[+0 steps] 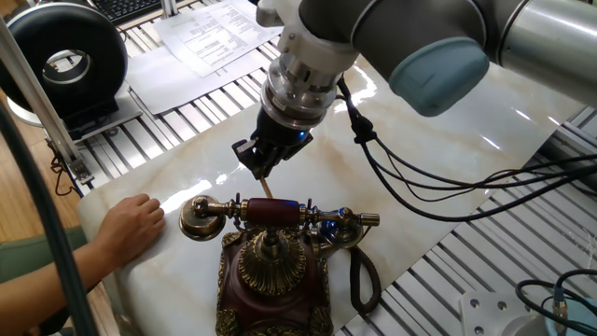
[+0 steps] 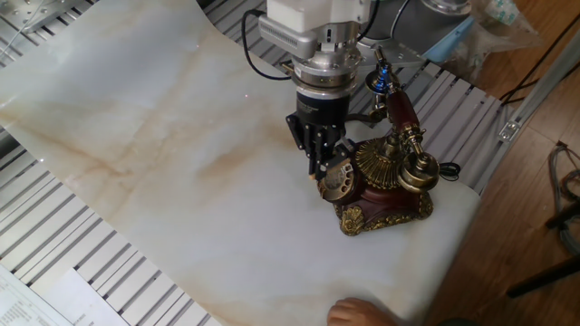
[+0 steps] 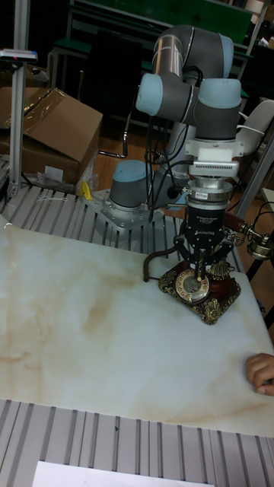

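An antique-style telephone (image 1: 272,262), dark red with brass trim, stands on the marbled sheet with its handset (image 1: 272,212) resting across the cradle. Its round rotary dial (image 2: 339,184) faces the gripper side and also shows in exterior view 3. My gripper (image 1: 263,172) points downward beside that face, shut on a thin light wooden stick (image 1: 267,188). The lower end of the stick passes out of sight behind the handset in exterior view 1. From the other views, the gripper (image 2: 314,172) is close to the dial, but contact between stick and dial is unclear.
A person's hand (image 1: 133,225) rests on the sheet near the phone. Black cables (image 1: 410,191) hang from the arm. Papers (image 1: 210,42) and a black ring-shaped device (image 1: 65,63) lie beyond the sheet. Much of the marbled sheet (image 3: 73,325) is bare.
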